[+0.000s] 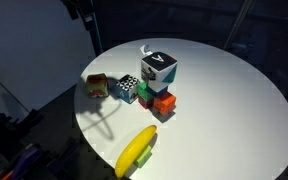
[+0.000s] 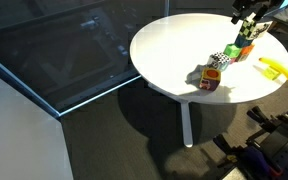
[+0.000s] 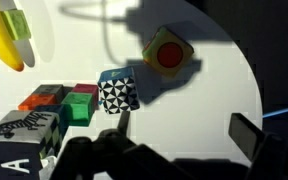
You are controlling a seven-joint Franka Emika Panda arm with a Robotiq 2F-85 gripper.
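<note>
My gripper stands open in the wrist view, its two fingers wide apart with bare white table between them. In exterior view 1 the gripper (image 1: 81, 15) hangs high at the upper left, well above the table. A red-and-yellow block (image 1: 97, 86) sits near the table's left edge, in shadow; the wrist view shows this block (image 3: 168, 53) ahead of the fingers, touching neither. To its right in exterior view 1 stands a checkered cube (image 1: 126, 88). A yellow banana (image 1: 136, 151) lies nearer the front, beside a small green block (image 1: 144, 157).
A large black-and-white picture cube (image 1: 159, 70) sits stacked on top of the small coloured blocks. The right half of the round white table (image 1: 234, 110) is clear. Dark floor (image 2: 114, 130) lies past its edge.
</note>
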